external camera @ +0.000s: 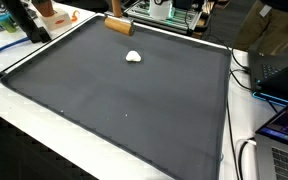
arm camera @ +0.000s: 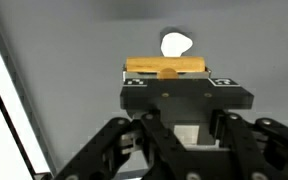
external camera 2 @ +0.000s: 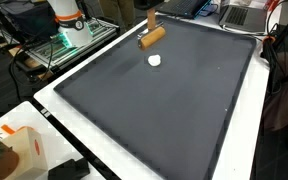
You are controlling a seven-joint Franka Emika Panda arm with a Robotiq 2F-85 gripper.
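A wooden mallet-like piece shows a cylindrical head (external camera: 117, 25) and, in exterior view 2, a thin handle (external camera 2: 151, 19) rising from it. My gripper is shut on the handle; only its rounded tip shows, next to the wooden head (arm camera: 164, 64) in the wrist view. Both exterior views cut off the gripper at the top. A small white object (external camera 2: 154, 60) lies on the grey tabletop (external camera: 134, 100), apart from the head. From above, that white object (arm camera: 176, 44) sits just beyond the head.
Most of the grey surface is bare. Laptops (external camera: 286, 158) stand along the right in exterior view 1. A cluttered side table (external camera: 44, 25) is at the back left. Over at the side in exterior view 2 stands a white-and-orange robot part (external camera 2: 72, 22).
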